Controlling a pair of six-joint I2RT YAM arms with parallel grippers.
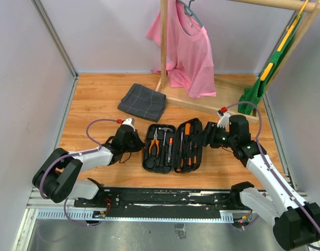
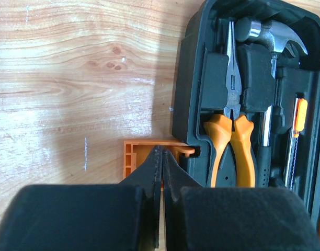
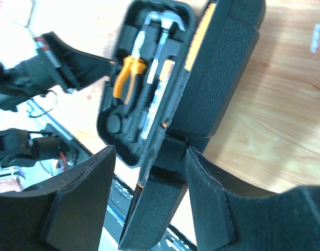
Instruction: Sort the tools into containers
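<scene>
The black tool case (image 1: 170,126) lies unfolded between my two arms, its right half tilted up. In its left half sit orange pliers (image 2: 242,151), a hammer (image 2: 273,39) and an orange utility knife (image 2: 299,117); an orange-handled screwdriver (image 1: 187,130) shows in the right half. My left gripper is shut beside the case's left wall, at an orange latch (image 2: 149,144), nothing visible between its tips. At the outer side of the raised half, my right gripper has its fingers (image 3: 94,180) spread around the case edge; whether they touch it is unclear.
A folded dark grey cloth (image 1: 143,102) lies behind the case. Farther back stands a wooden rack (image 1: 163,47) with a pink shirt (image 1: 189,57) and a green item (image 1: 264,73). The table at the far left is bare.
</scene>
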